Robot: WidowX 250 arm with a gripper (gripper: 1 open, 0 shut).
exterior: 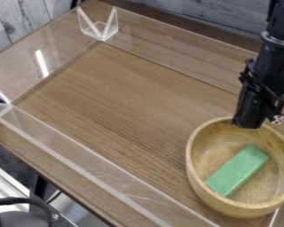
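Observation:
My black gripper (254, 113) is shut above the rear rim of a round tan bowl (204, 182) at the lower right; nothing shows between its fingers. A green rectangular block (237, 171) lies flat inside the bowl, slanting from lower left to upper right.
The wooden table (109, 102) is clear to the left and middle. A clear plastic piece (98, 25) stands at the back left. A wall runs along the back. Black hardware (14, 215) is at the lower left corner.

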